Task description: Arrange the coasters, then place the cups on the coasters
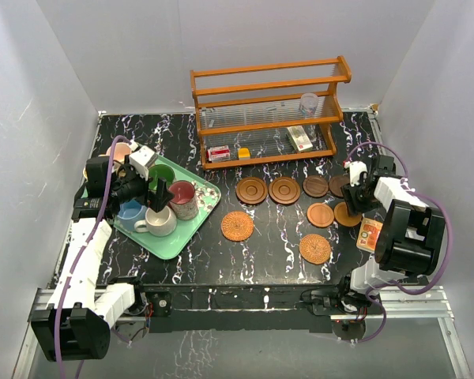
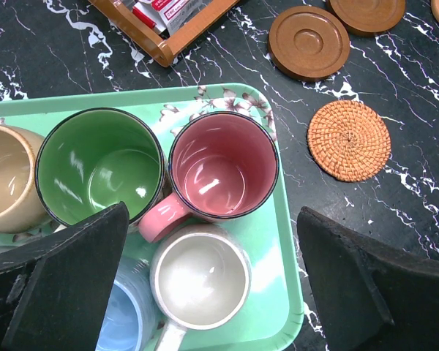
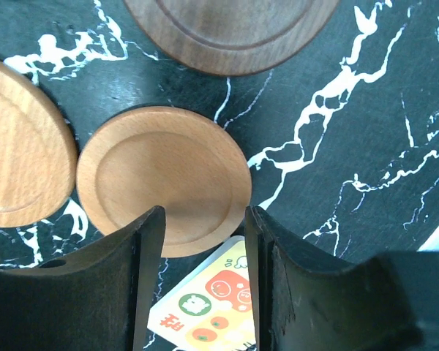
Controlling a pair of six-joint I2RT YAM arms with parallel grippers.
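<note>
Over the green tray [image 2: 278, 322] my left gripper is open, its fingers wide apart and nothing held. Below it in the tray are a pink cup [image 2: 223, 167], a green cup [image 2: 99, 168], a white cup [image 2: 201, 278], a blue cup [image 2: 124, 314] and a beige cup [image 2: 11, 175]. Across the table, my right gripper stands part open above a light wooden coaster [image 3: 164, 172], with no object between its fingers. Another light coaster [image 3: 22, 146] lies to its left and a dark brown coaster [image 3: 234, 29] beyond it. Woven coasters [image 1: 237, 226] lie nearer the middle.
At the back stands a wooden rack [image 1: 268, 110] holding a glass [image 1: 309, 104] and small boxes. Dark round coasters [image 1: 284, 190] line its front. A printed card [image 3: 212, 300] lies near the right gripper. Table with more coasters on it separates the tray from the right-hand coasters.
</note>
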